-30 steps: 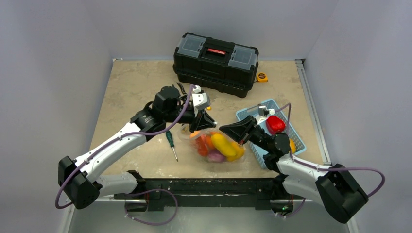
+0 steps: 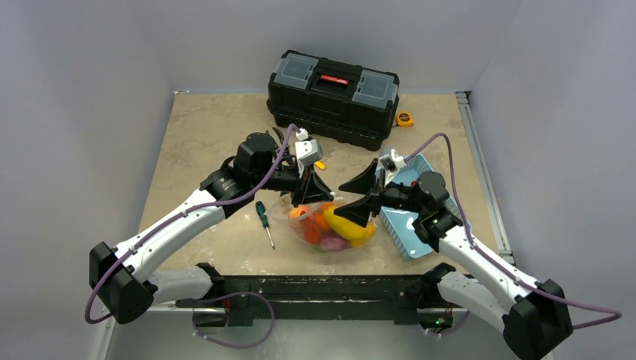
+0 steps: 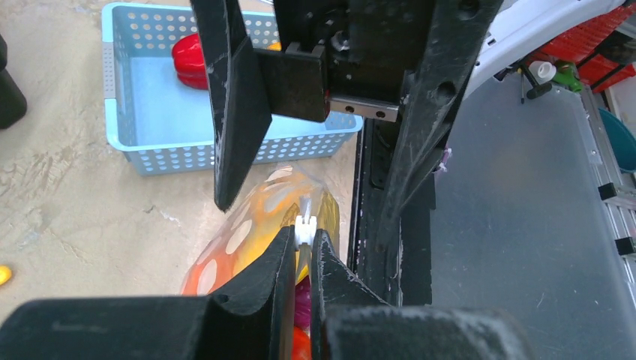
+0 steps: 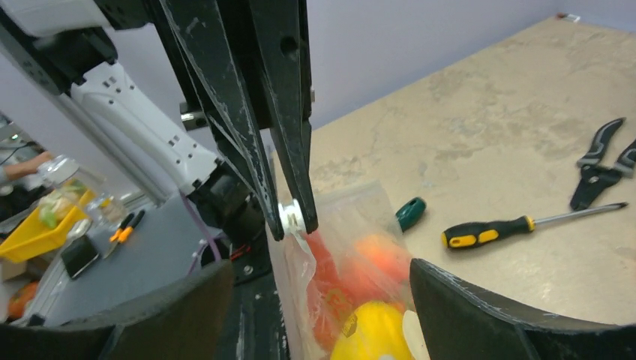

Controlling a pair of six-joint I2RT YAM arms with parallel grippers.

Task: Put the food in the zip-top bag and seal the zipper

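Note:
The clear zip top bag point(image 2: 311, 241) lies at the middle of the table with orange, yellow and purple food in it, a yellow piece point(image 2: 341, 226) among them. My left gripper is shut on a small white piece point(image 4: 291, 217) at the top of the bag, probably its zipper slider. Facing it from the right, my right gripper point(image 2: 346, 199) stands open, its fingers point(image 3: 234, 142) spread on either side of the left fingertips and the white piece. Nothing touches the right fingers that I can see. How far the zipper is closed cannot be made out.
On the right, a light blue basket point(image 3: 120, 142) holds a red pepper point(image 3: 191, 61). A screwdriver point(image 2: 262, 216) lies left of the bag, with another screwdriver point(image 4: 487, 231) and pliers point(image 4: 596, 176) farther back. A black toolbox point(image 2: 330, 97) fills the back.
My right gripper has opened from nearly closed and turned, coming up around the left fingertips. The left arm stays where it was, as does the bag.

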